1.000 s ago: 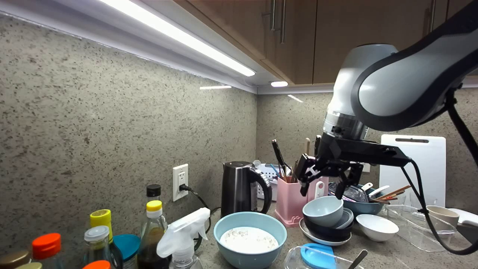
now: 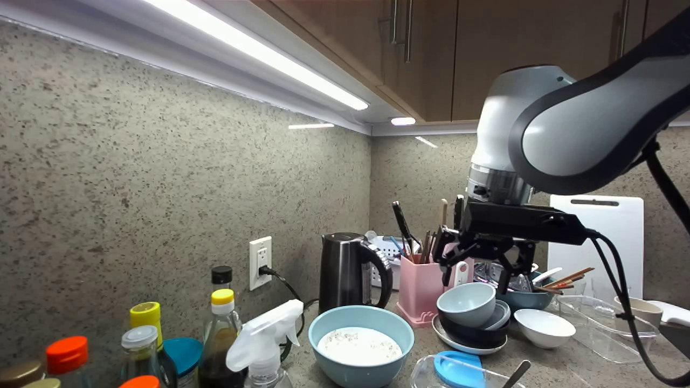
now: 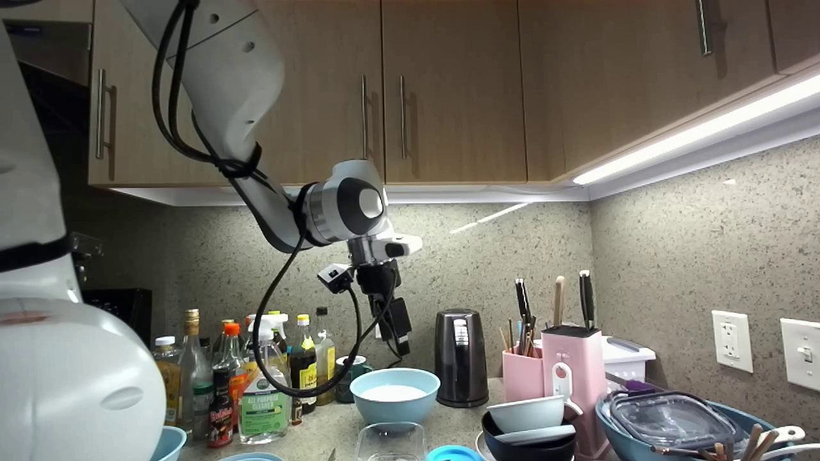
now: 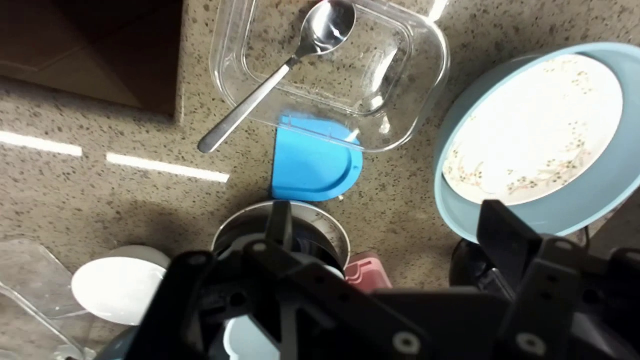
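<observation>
My gripper (image 2: 474,279) hangs in the air over the counter, near the stacked bowls, its fingers wide apart with nothing between them. In the wrist view its fingers (image 4: 502,223) stand far from each other. Below lies a stack with a pale blue bowl (image 2: 467,304) tilted on a black bowl (image 3: 530,449). Left of the stack sits a large light-blue bowl (image 2: 360,317) holding a white patterned plate (image 4: 534,132). A clear container (image 4: 327,78) with a metal spoon (image 4: 258,108) across it stands close to a blue flat piece (image 4: 315,162).
A pink utensil and knife holder (image 2: 420,288) and a dark kettle (image 2: 346,271) rise at the back. A white bowl (image 2: 544,327) stands right of the stack. Bottles, among them a spray bottle (image 3: 263,399), crowd one side. Cabinets (image 3: 453,92) hang overhead.
The arm's wrist has turned and shifted slightly, with the gripper now a little farther right and more upright in exterior view 1. The dishes have not moved.
</observation>
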